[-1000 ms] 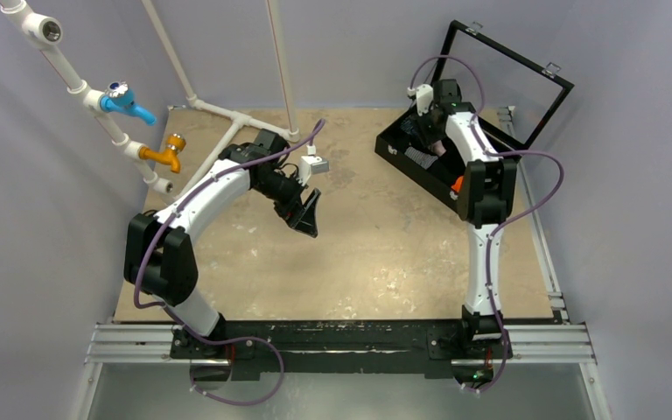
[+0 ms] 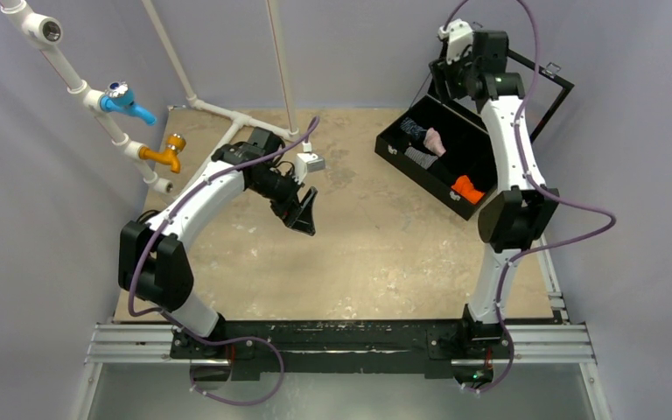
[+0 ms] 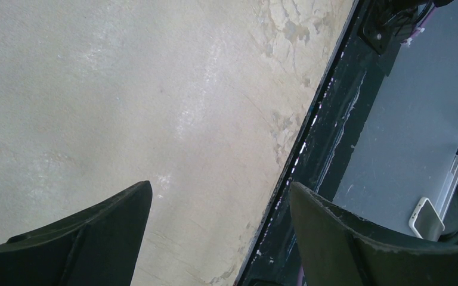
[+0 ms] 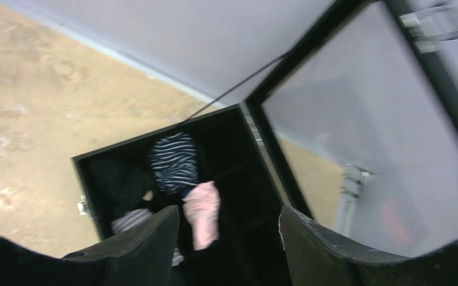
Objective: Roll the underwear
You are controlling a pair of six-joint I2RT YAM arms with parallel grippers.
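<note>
A black box [image 2: 389, 150] with raised lid holds folded clothes: striped dark cloth [image 4: 173, 161], a pink cloth [image 4: 203, 208], a grey patterned piece [image 2: 422, 159] and orange cloth [image 2: 466, 189]. My right gripper [image 2: 452, 79] is high above the box's back, fingers apart, nothing visible between them; the right wrist view is blurred. My left gripper [image 2: 302, 214] hangs open and empty over the bare tabletop, as the left wrist view also shows.
White pipes with a blue tap [image 2: 127, 103] and an orange tap [image 2: 162, 157] stand at the left and back left. The middle and front of the table [image 2: 359, 262] are clear.
My right arm has risen up and back out of the box, uncovering the clothes. The left arm has shifted very slightly.
</note>
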